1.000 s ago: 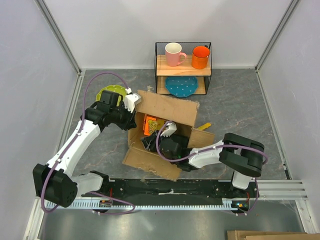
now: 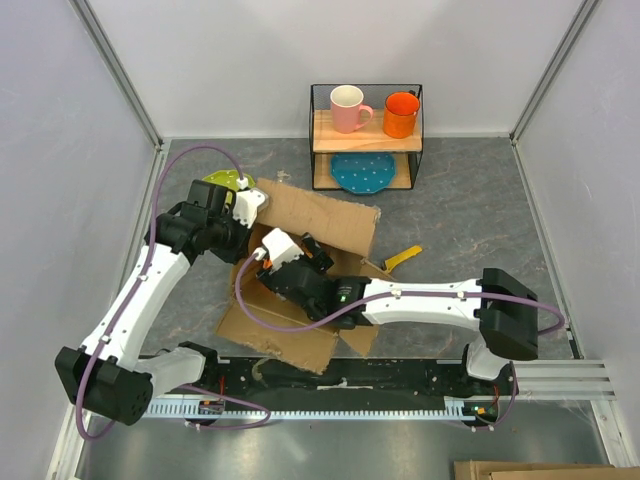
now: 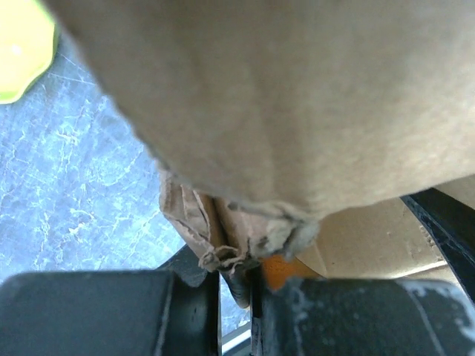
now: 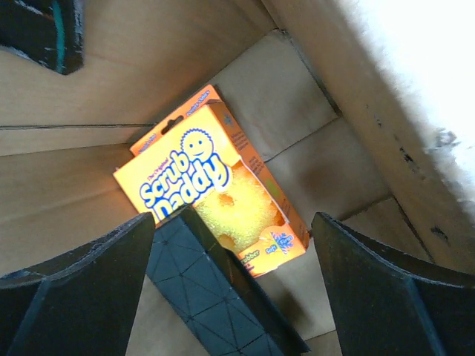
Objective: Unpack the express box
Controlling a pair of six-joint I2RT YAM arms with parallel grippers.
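The open cardboard box [image 2: 285, 340] sits tilted mid-workspace in the top view, flaps spread. My left gripper is shut on the crumpled cardboard at its left side. Inside the box, the right wrist view shows an orange Scrub Daddy package [image 4: 215, 182] and a black item with a triangle pattern [image 4: 215, 297]. My right gripper is open over them; the black item and part of the package lie between its fingers in this view. Whether the fingers touch either cannot be told. From above, the right arm hides most of the contents.
Behind stands a rack [image 2: 365, 145] with a pink mug [image 2: 347, 108], an orange mug [image 2: 400, 115] and a blue dotted plate [image 2: 362, 173]. A green plate [image 2: 222, 180] lies by the left gripper, a yellow tool [image 2: 403, 258] right of the box. The right-hand floor is mostly clear.
The box has shifted left and turned clockwise, with my left gripper moving slightly left at its edge. My right gripper has moved left and up in the top view, covering more of the orange package.
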